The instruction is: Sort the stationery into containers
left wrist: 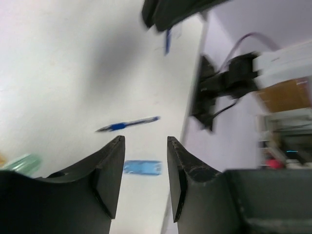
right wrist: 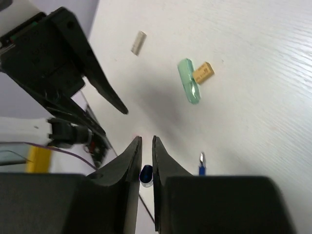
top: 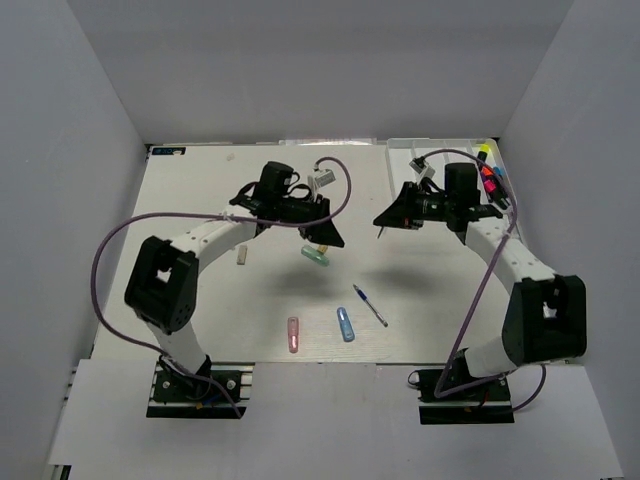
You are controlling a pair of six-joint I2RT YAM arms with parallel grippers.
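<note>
A blue pen [top: 370, 305] lies on the white table, seen also in the left wrist view [left wrist: 127, 123]. My right gripper is shut on a slim dark pen-like item [right wrist: 146, 175], which hangs below it in the top view. My left gripper, left of the right one, is part open with nothing between its fingers. Below it lie a green cutter-like item [top: 314, 255] and a small tan block [right wrist: 203, 72]. A pink item [top: 293, 334] and a blue one [top: 345, 323] lie at the front. A pale eraser-like bar [top: 241, 255] lies at the left.
The compartmented white tray [top: 410, 142] at the back right holds several markers [top: 483, 154]. The back left and centre of the table are mostly clear. The two grippers hang close together above the middle.
</note>
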